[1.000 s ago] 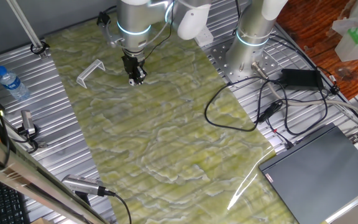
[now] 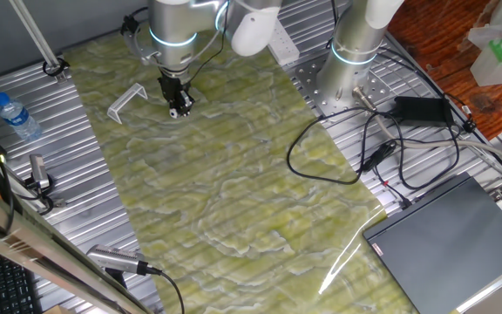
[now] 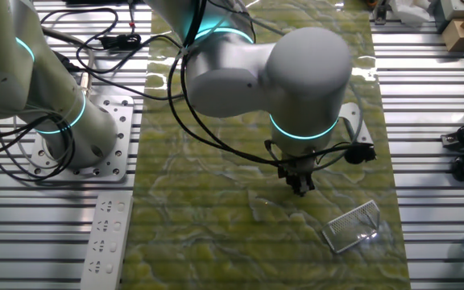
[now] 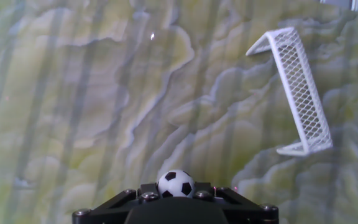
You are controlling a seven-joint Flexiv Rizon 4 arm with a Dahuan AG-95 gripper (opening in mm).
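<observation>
A small black-and-white toy soccer ball (image 4: 176, 182) sits between the fingertips of my gripper (image 2: 179, 110), which is shut on it. In the wrist view the black fingers touch the ball from both sides at the bottom edge. A white toy goal with a mesh net (image 4: 301, 90) stands on the green marbled mat, at the upper right of the wrist view. Exterior view 1 has the goal (image 2: 125, 98) just left of the gripper, with a gap between them. From the other side, the goal (image 3: 352, 227) appears below and right of the gripper (image 3: 300, 188), where the ball is hard to make out.
The green mat (image 2: 234, 192) is otherwise mostly clear. A water bottle (image 2: 17, 117) stands left of it on the slatted table. Black cables (image 2: 321, 180) loop over the mat's right edge, near a dark laptop (image 2: 456, 249). A power strip (image 3: 106, 240) lies beside the mat.
Over the last second my gripper has moved left in exterior view 1, closer to the goal, with the ball still at its tip. The goal has stayed in place.
</observation>
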